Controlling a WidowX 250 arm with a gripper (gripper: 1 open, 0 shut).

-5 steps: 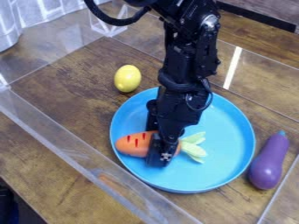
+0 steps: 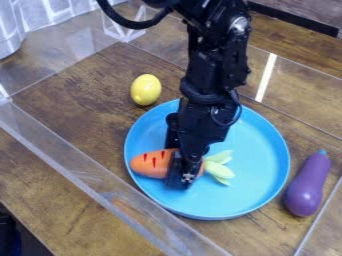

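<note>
A toy carrot [image 2: 151, 162] with pale green leaves [image 2: 218, 168] lies on a blue plate [image 2: 254, 190] in the camera view. My black gripper [image 2: 185, 166] is down over the carrot, shut on its middle, its fingers partly hiding it.
A lemon [image 2: 146, 89] sits on the wooden table [image 2: 74, 100] at the upper left, outside the plate. A purple eggplant [image 2: 306, 186] lies right of the plate. A clear plastic wall runs diagonally along the lower left.
The gripper and carrot stay nearly in place, with at most a very slight shift of the gripper.
</note>
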